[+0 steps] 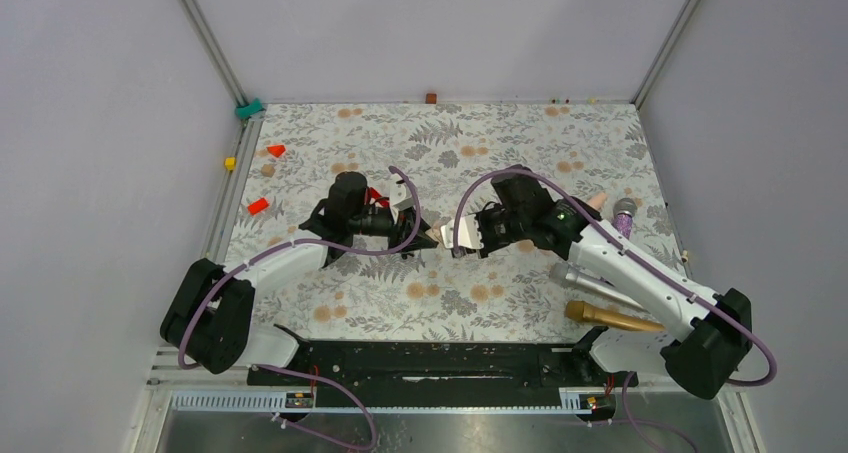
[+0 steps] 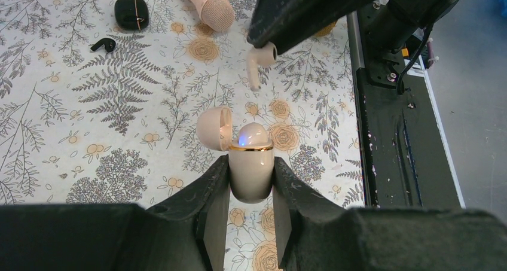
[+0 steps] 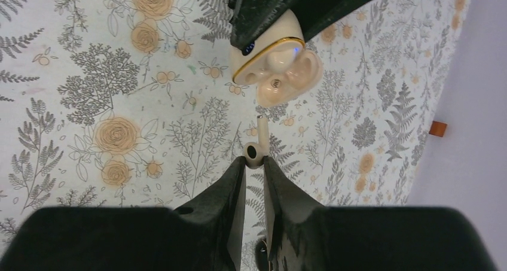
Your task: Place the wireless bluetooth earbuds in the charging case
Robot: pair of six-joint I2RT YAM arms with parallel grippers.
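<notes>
The open cream charging case (image 2: 251,175) is gripped in my left gripper, shut on its body, with the lid (image 2: 212,127) tipped aside and one earbud (image 2: 254,133) seated beside a blue light. The right wrist view shows an empty well next to that earbud. My right gripper is shut on a cream earbud (image 3: 254,152), stem pointing toward the case (image 3: 269,43), just short of it. From above, the two grippers nearly meet over the middle of the mat.
A black case (image 2: 131,12) and black earbud (image 2: 103,44) lie on the floral mat. Several microphones (image 1: 615,323) lie at the right; small red blocks (image 1: 258,206) lie at the left.
</notes>
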